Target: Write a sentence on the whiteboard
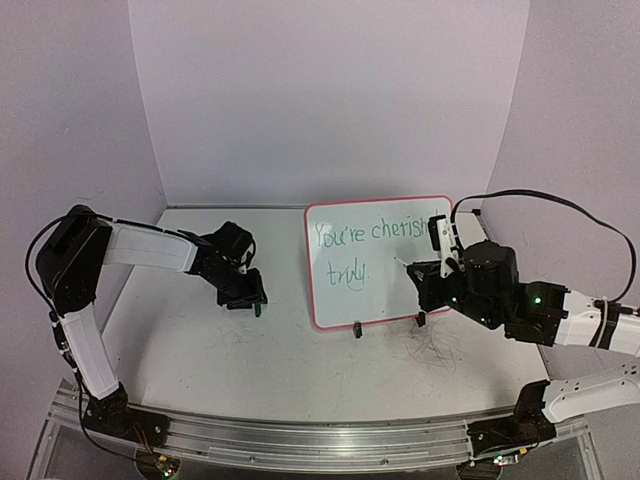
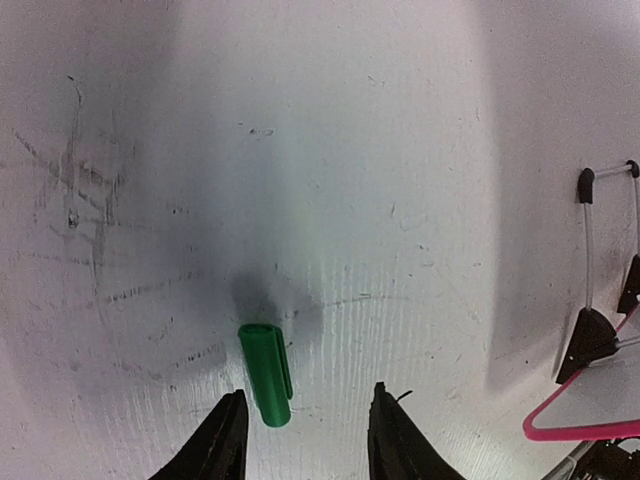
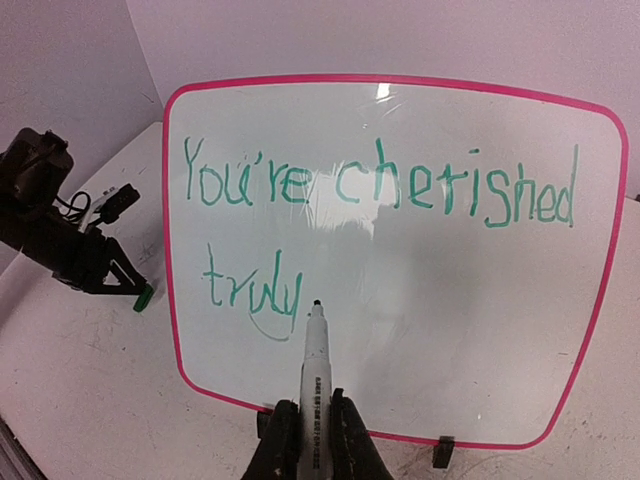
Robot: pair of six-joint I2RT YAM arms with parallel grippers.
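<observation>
The whiteboard (image 3: pixel 450 330), framed in pink, stands tilted up on the table and reads "You're cherished truly" in green (image 3: pixel 380 190). My right gripper is shut on a white marker (image 3: pixel 316 385), its dark tip bare and pointing toward the board; whether it touches cannot be told. A green cap (image 2: pixel 266 375) lies on the table left of the board. Above it my left gripper points down, open, with the cap showing in the view between its fingertips, nearer the left finger (image 2: pixel 228 435). In the top view the cap (image 1: pixel 257 310) peeks out below that gripper.
Black feet (image 1: pixel 358 329) stick out under the board's lower edge. Dark scribbles (image 1: pixel 430 350) mark the table in front of it. The front left of the table is clear, and grey walls (image 1: pixel 330 100) enclose the area.
</observation>
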